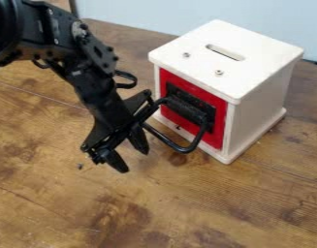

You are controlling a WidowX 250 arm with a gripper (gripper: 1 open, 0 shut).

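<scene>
A white wooden box [246, 68] with a slot on top stands at the upper right of the camera view, its red front [219, 140] facing left. A black panel on that front carries a black loop handle [187, 147]. The black gripper [120, 150] points down just left of the box, low over the wooden table [187, 213]. Its fingertips are apart, with nothing visible between them. Whether the arm touches the handle is unclear.
The table is clear in the foreground and on the left. A pale wall or surface [174, 12] runs along the back.
</scene>
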